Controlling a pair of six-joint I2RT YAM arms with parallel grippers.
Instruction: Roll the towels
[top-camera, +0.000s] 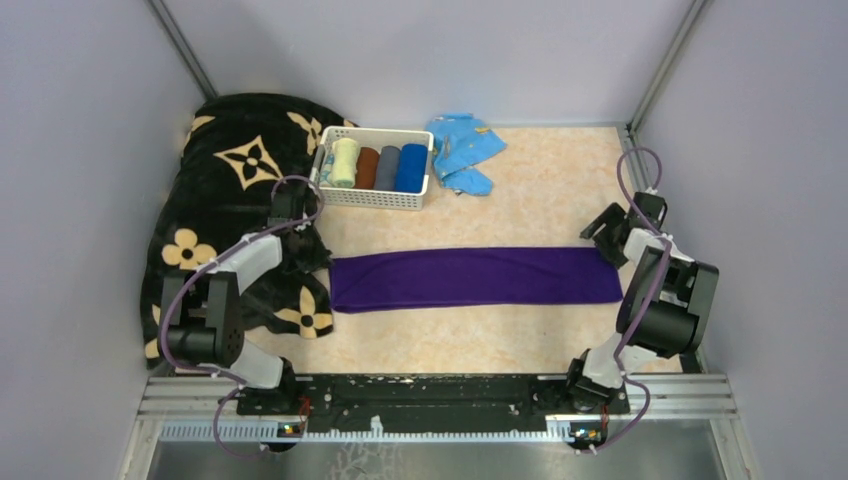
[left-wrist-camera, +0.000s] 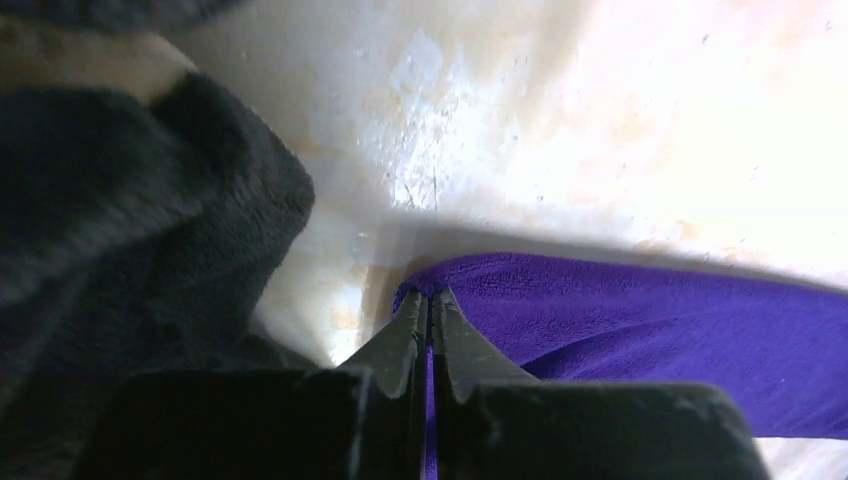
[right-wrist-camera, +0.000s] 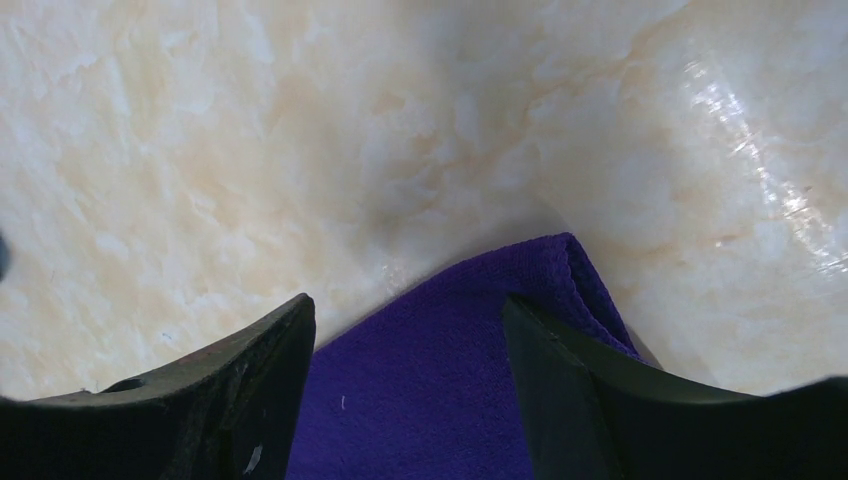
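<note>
A purple towel (top-camera: 470, 277) lies stretched in a long folded strip across the table. At its far left corner my left gripper (top-camera: 327, 262) is shut; in the left wrist view the fingertips of that gripper meet on the towel's edge (left-wrist-camera: 600, 285), with cloth pinched at the tips. My right gripper (top-camera: 604, 243) stands at the far right corner. In the right wrist view its fingers are spread wide, the gripper hovering over the towel (right-wrist-camera: 420, 400) near its folded corner, with nothing gripped.
A white basket (top-camera: 375, 200) of rolled towels stands at the back. Beside it lies a crumpled light-blue cloth (top-camera: 465, 150). A black patterned blanket (top-camera: 220, 130) covers the left side, under my left arm. Bare table shows in front of and behind the strip.
</note>
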